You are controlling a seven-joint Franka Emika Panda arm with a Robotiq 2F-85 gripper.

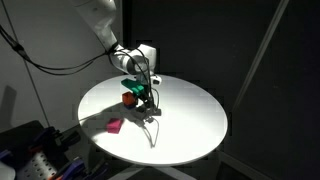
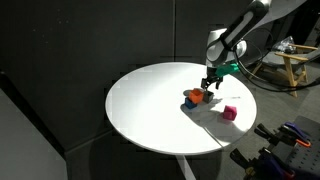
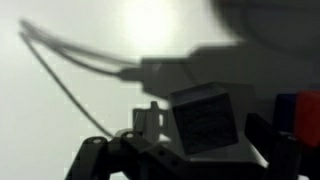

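Observation:
In the wrist view a dark cube [image 3: 205, 122] lies between the spread fingers of my gripper, with a gap visible at its left. My gripper [image 1: 149, 104] is open and low over the white round table, beside an orange block [image 1: 129, 99]. From the other side, the gripper [image 2: 208, 93] stands close to the orange block [image 2: 197, 96], and a blue block [image 2: 190, 103] lies against that one. Whether the fingers touch the dark cube cannot be told.
A pink-red block [image 1: 114, 126] lies apart, nearer the table's edge. Close to the right finger are blue [image 3: 286, 112] and red [image 3: 308, 118] block sides. Most of the white table [image 1: 190, 125] is bare. A wooden chair [image 2: 290, 62] stands behind.

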